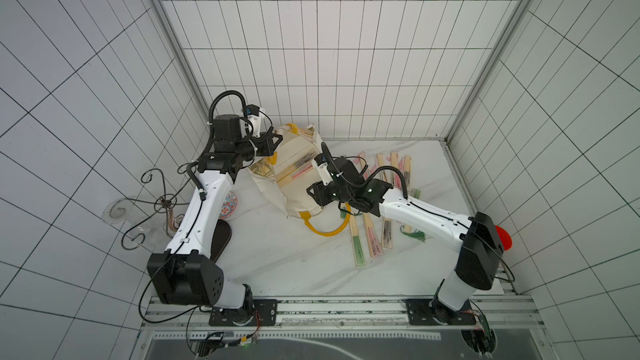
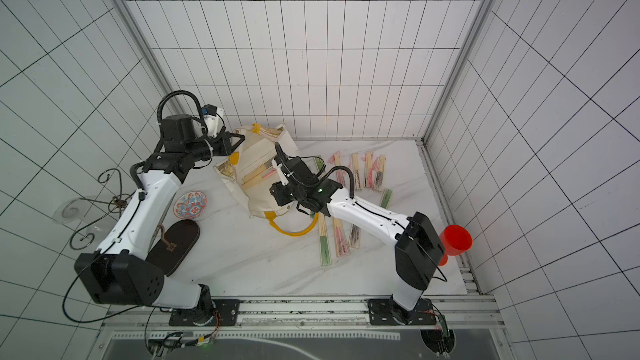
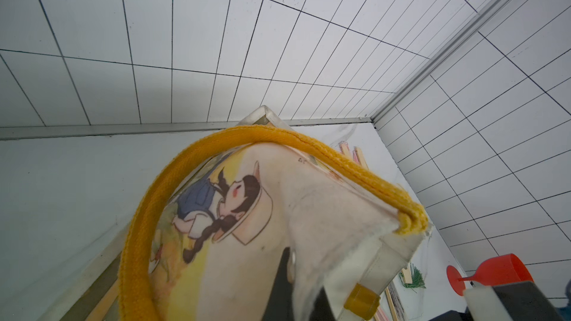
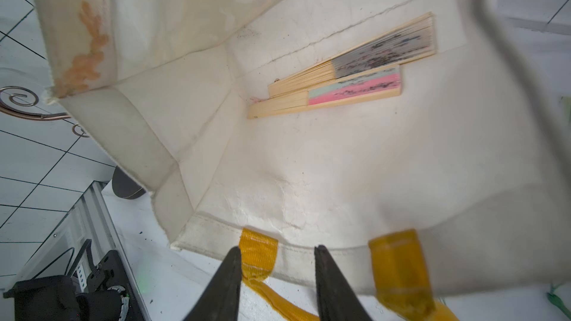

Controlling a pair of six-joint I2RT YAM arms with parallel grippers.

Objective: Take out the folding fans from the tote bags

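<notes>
The cream tote bag with yellow handles lies tilted on the table, its mouth spread toward the right wrist camera. Inside rest two folded fans: a grey-black one and a pink-and-green one, side by side. My left gripper is shut on the bag's cloth edge, a fold of the white fabric running between its dark fingers. At the near rim of the mouth, my right gripper is open and empty, outside the bag, with a yellow handle tab behind it.
Several fans, such as a green one, lie to the right of the bag, partly under the right arm. A red cup is at the far right. A patterned disc and a flat, dark brown oval object lie at left. The front middle table is clear.
</notes>
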